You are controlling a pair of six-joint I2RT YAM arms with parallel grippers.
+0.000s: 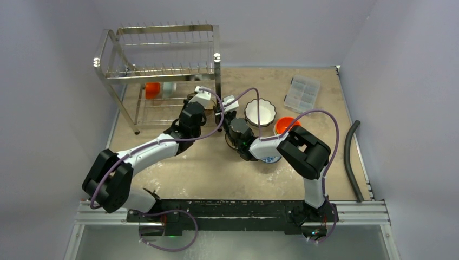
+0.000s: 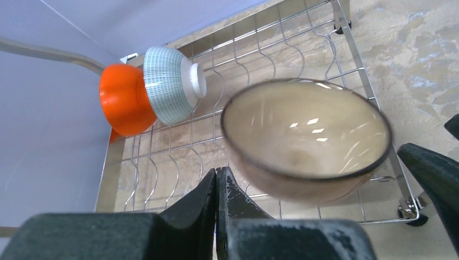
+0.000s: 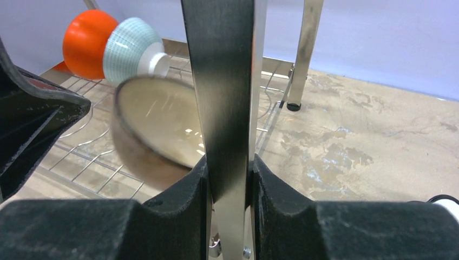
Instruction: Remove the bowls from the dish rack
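A brown bowl (image 2: 308, 130) sits tilted over the rack's lower shelf, its opening turned toward the left wrist camera; its outline is blurred. My left gripper is shut beside it, fingertips together and nothing between them. Farther left, an orange bowl (image 2: 122, 100) and a pale blue patterned bowl (image 2: 168, 84) lie nested on their sides. In the right wrist view my right gripper is shut on an upright metal post (image 3: 224, 97) of the dish rack (image 1: 162, 77). The left gripper's dark fingers (image 3: 48, 108) show at that view's left edge.
Right of the rack stand a white scalloped bowl (image 1: 260, 112), an orange bowl (image 1: 287, 125) and a blue-patterned dish (image 1: 270, 159), partly under the right arm. A clear divided box (image 1: 302, 93) lies behind them. The table's front middle is bare.
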